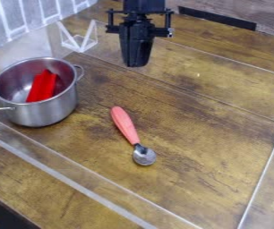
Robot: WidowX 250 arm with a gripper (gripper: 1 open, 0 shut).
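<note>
My black gripper [134, 59] hangs at the top centre of the view, above the back of the wooden table, shut with nothing visible between its fingers. A steel pot [44, 109] with two handles stands at the left, a red object [40, 87] inside it. A spoon with a pink-red handle [124, 122] and a metal bowl end [143, 156] lies in the middle of the table, apart from the gripper.
A grey panel with white lines and a clear plastic corner piece are at the back left. The right half of the table [218, 116] is bare.
</note>
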